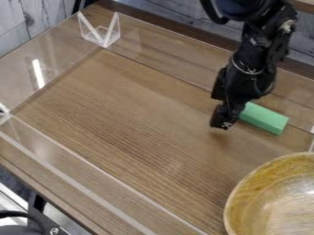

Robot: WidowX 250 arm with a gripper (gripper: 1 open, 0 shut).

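Note:
A green rectangular block (265, 119) lies on the wooden table (117, 119) at the right side of the camera view. My black gripper (226, 108) reaches down from the top right and hangs open just left of the block, partly over its left end. Whether its fingertips touch the block or the table is hard to tell.
A large pale yellow bowl (263, 197) fills the bottom right corner. A clear plastic piece (101, 32) stands near the back left edge. The middle and left of the table are clear.

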